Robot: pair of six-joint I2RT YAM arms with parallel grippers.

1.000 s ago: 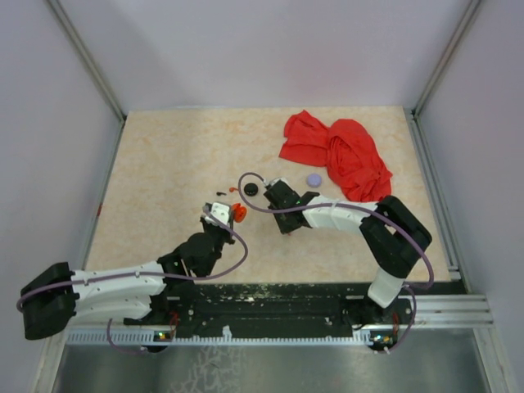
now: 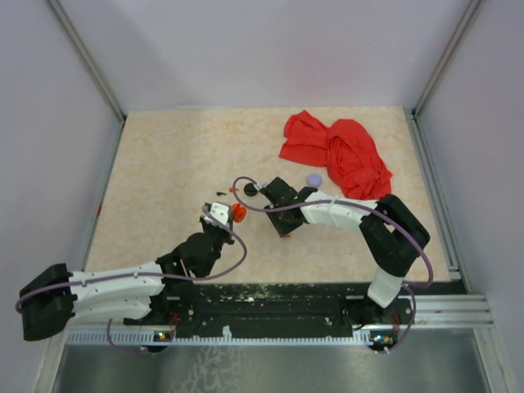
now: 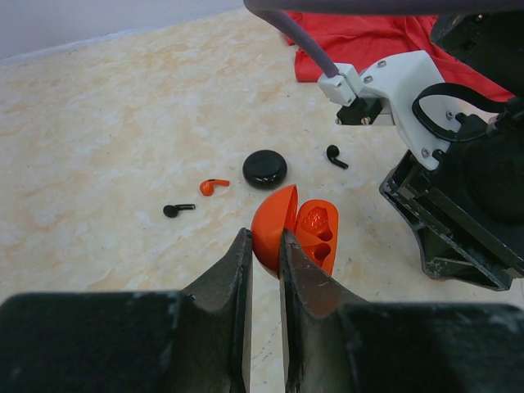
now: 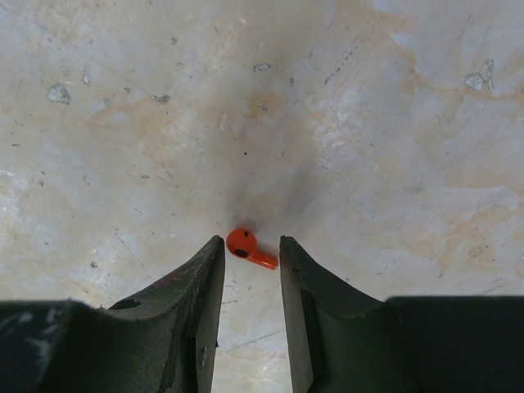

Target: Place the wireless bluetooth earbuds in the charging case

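My left gripper is shut on the orange charging case (image 3: 315,229), which is open and shows its hollows. In the right wrist view, an orange earbud (image 4: 250,246) lies crosswise between the fingertips of my right gripper, which is shut on it low over the table. Another orange earbud (image 3: 211,186) lies beyond the case in the left wrist view, near a black earbud (image 3: 176,210), a second black earbud (image 3: 334,157) and a round black case (image 3: 264,169).
A lilac case (image 2: 313,179) and red cloth (image 2: 352,160) are toward the back right of the table. My right arm stands close beside the left gripper. The left part of the table is clear.
My right gripper has shifted slightly left and toward the near side in the top view. The left arm and the case it holds stay still.
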